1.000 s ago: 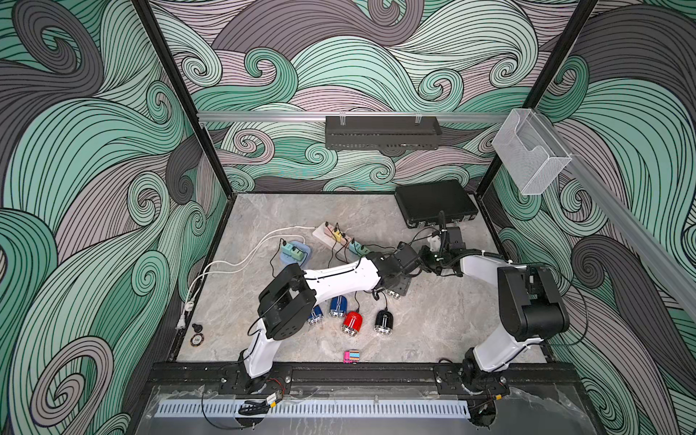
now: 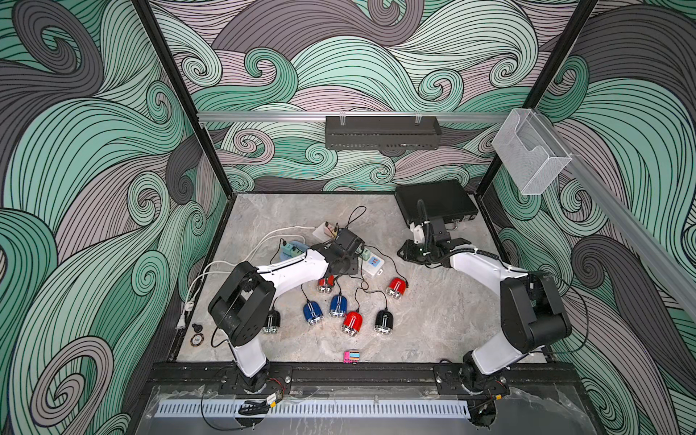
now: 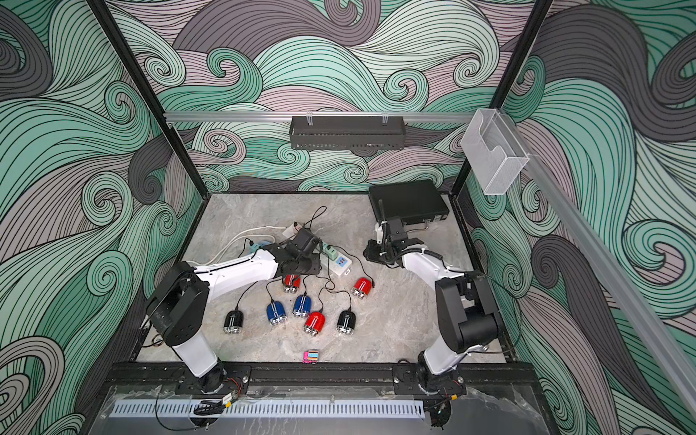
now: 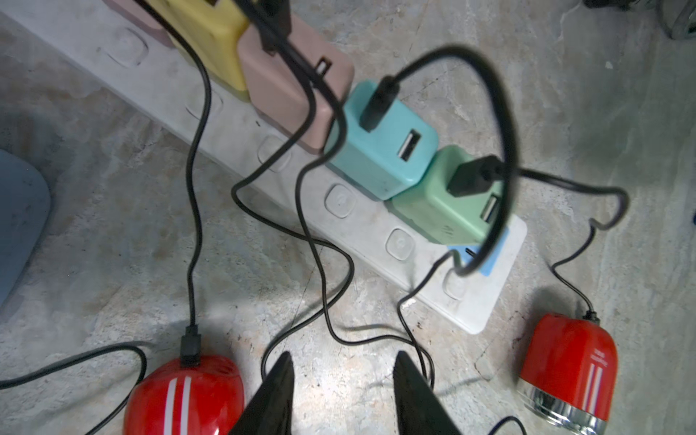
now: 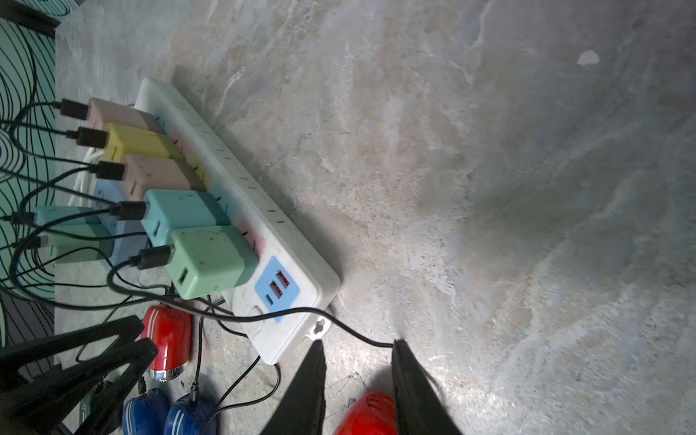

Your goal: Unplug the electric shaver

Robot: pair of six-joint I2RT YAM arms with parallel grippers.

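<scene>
A white power strip (image 5: 253,199) carries several coloured USB chargers. The green charger (image 5: 210,261) at its near end has a black plug (image 4: 471,176) in it. From that plug a cable (image 5: 290,310) runs to a red shaver (image 4: 569,369). In the top left view the cable's far end is beside this shaver; whether it is seated in it I cannot tell. Above the strip's front side, my left gripper is open and empty. My right gripper is open to the right of the strip, one finger (image 5: 413,391) partly covering the cable end.
Several other shavers lie in front of the strip, among them a blue one (image 2: 312,311) and a black one (image 2: 383,321). Loose cables cross between them. A black case (image 2: 435,201) stands back right; the table's right front is clear.
My left gripper has moved left from near the right gripper to over the strip, uncovering the right-hand red shaver. The right gripper has shifted a little to the left.
</scene>
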